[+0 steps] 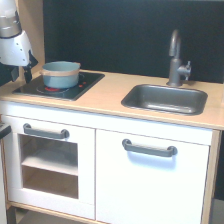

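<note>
A blue-grey pot [60, 78] sits on the black stovetop [88, 84] at the left of the toy kitchen's counter. Something tan shows across its top; what it is cannot be made out. In the upper left corner is my gripper [21, 74], pointing down just left of the pot, with a white body and dark fingers. The fingers are small and dark here, so how far apart they are is unclear. Whether they touch the pot's side cannot be told either.
On the right, a metal sink [165, 100] with a grey faucet [177, 62] is set into the wooden counter [112, 90]. Bare counter lies between stovetop and sink. Below are two white doors with dark handles, the left door [28, 178] framing an open-looking window.
</note>
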